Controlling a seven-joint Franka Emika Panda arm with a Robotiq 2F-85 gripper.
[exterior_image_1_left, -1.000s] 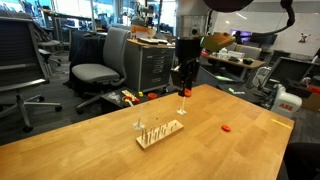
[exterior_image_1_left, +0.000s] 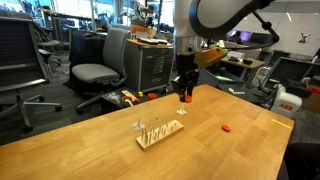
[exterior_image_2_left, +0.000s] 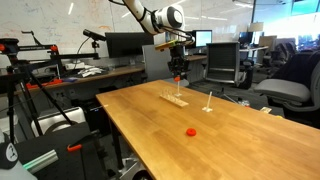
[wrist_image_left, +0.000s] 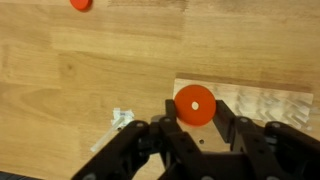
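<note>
My gripper (exterior_image_1_left: 188, 91) is shut on a round red piece (wrist_image_left: 195, 104), which sits between the fingertips in the wrist view. In exterior view 2 the gripper (exterior_image_2_left: 178, 75) is up above the table, by the near end of a light wooden board (exterior_image_2_left: 173, 98). Upright pegs stand in a row along this board (exterior_image_1_left: 160, 135). From the wrist, the held piece overlaps the board's (wrist_image_left: 255, 84) near corner; the height between them is hard to judge. A second red piece (exterior_image_1_left: 226, 128) lies apart on the table.
A thin white upright piece (exterior_image_1_left: 138, 125) stands left of the board, and another white piece (exterior_image_1_left: 182, 110) shows just below the gripper. Bare wooden table (exterior_image_1_left: 75, 145) stretches left and toward the front. Office chairs (exterior_image_1_left: 98, 73) and a cabinet are behind.
Over the last second the gripper and its red piece have come slightly lower and a touch to the right in exterior view 1. The board and the loose red piece stay put.
</note>
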